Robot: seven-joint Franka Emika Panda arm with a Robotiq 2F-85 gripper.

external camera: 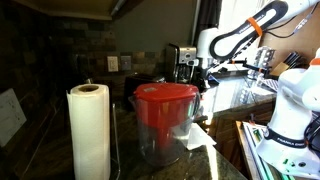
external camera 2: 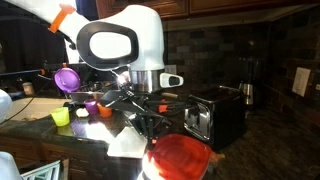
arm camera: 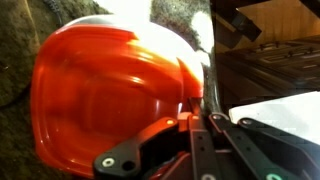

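Note:
A large clear container (external camera: 163,138) stands on the dark counter, with a red lid (external camera: 165,92) across its top. From above, in the wrist view, the red lid (arm camera: 105,90) fills the left half. My gripper is at the lid's edge, its fingers shut on the rim there as far as shows. In exterior view 2 the gripper (external camera 2: 150,138) reaches down to the far left edge of the lid (external camera 2: 182,156). The container partly hides the fingertips in exterior view 1.
A paper towel roll (external camera: 90,130) stands left of the container. Behind is a toaster (external camera 2: 215,112). White paper (external camera: 200,136) lies by the counter's front edge. Coloured cups (external camera 2: 62,117) sit farther along the counter, and an open drawer (external camera: 238,145) is below.

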